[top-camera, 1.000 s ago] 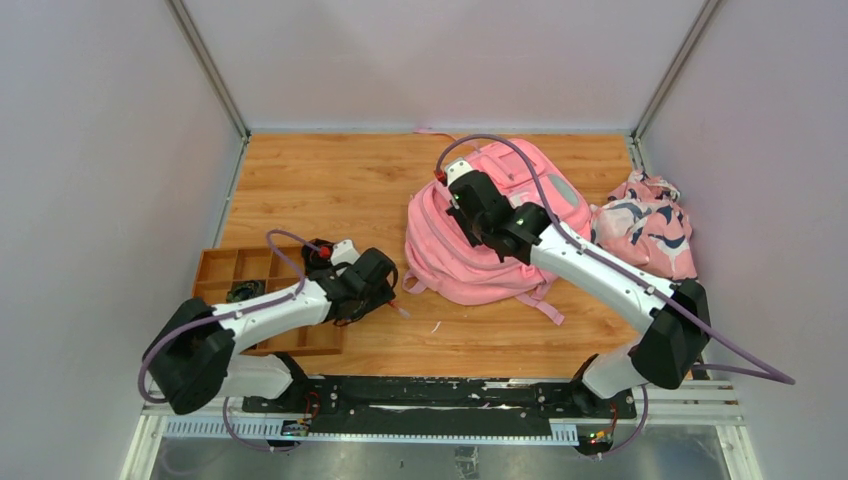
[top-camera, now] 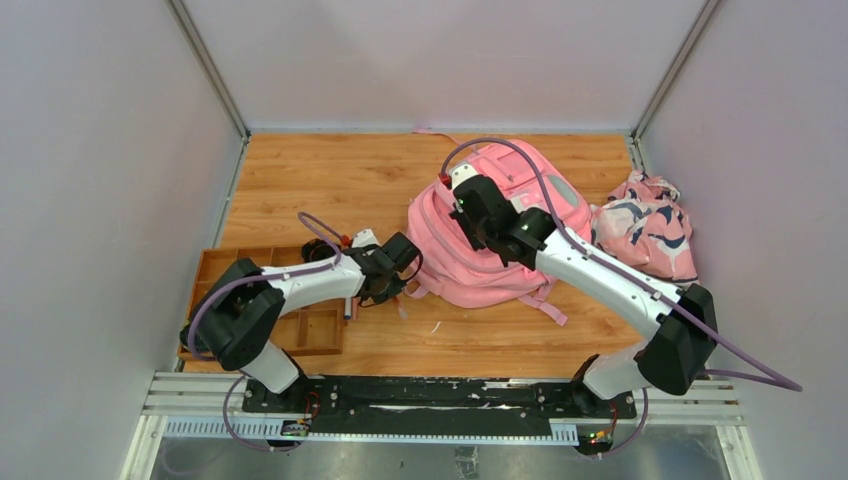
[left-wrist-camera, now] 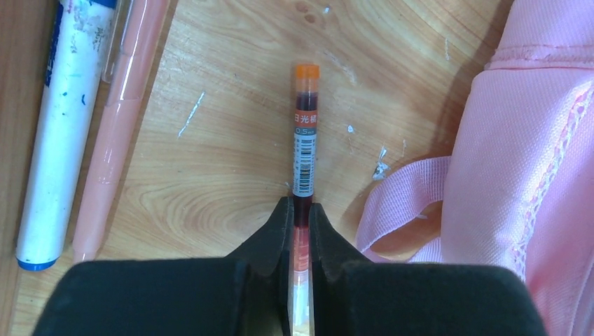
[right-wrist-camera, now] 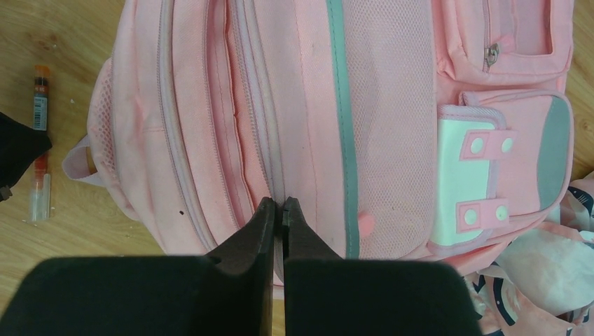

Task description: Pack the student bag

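Observation:
A slim pen-like stick (left-wrist-camera: 305,164) with an orange end, a barcode label and a clear tip lies along the wood, and my left gripper is shut on its middle. The pink student bag (top-camera: 460,275) lies right of that gripper in the top view. Over the bag, my right gripper is shut on the pale zipper edge (right-wrist-camera: 270,140) of its main compartment. A white marker (left-wrist-camera: 66,140) with blue ends and a pink pen (left-wrist-camera: 115,147) rest side by side, left of the left gripper.
A wooden divided tray (top-camera: 318,350) stands at the left, partly under the left arm. Beyond the bag on the right lies a pink patterned cloth bundle (top-camera: 650,230). Bare table (top-camera: 330,190) shows at the back left and front middle.
The left arm moved right. The stick turned to line up with the fingers. The right arm shifted only slightly.

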